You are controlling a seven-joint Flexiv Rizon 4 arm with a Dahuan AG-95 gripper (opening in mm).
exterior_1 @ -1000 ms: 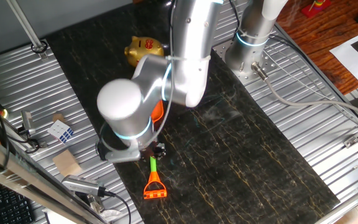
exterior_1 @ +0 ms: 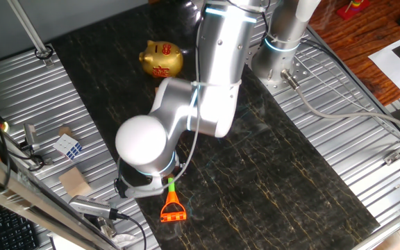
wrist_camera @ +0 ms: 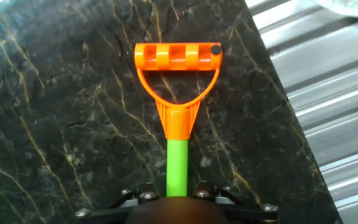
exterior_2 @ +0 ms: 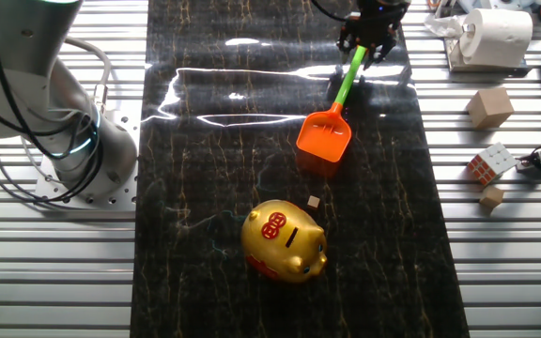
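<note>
A toy shovel lies on the black marbled mat, its orange scoop (exterior_2: pixel 325 137) and green shaft (exterior_2: pixel 349 79) showing in exterior view 2. The orange D-shaped handle (wrist_camera: pixel 178 57) is fully in sight in the wrist view, and the green shaft (wrist_camera: pixel 177 167) runs from it under the gripper body. My gripper (exterior_2: pixel 366 49) is low over the shaft, near the handle end, with dark parts on both sides of it. Its fingertips are hidden in the wrist view, so whether they touch the shaft does not show. In exterior view 1 the arm covers the scoop.
A golden piggy bank (exterior_2: pixel 284 241) and a tiny wooden cube (exterior_2: pixel 314 201) are on the mat near the scoop. Off the mat, on the slatted metal table, are a Rubik's cube (exterior_2: pixel 491 163), a wooden block (exterior_2: pixel 489 108) and a paper roll (exterior_2: pixel 496 38). Much of the mat is bare.
The arm has come down and shifted slightly toward the handle side, over the shaft. The scoop, partly visible earlier, is now covered. The shovel itself appears not to have moved.
</note>
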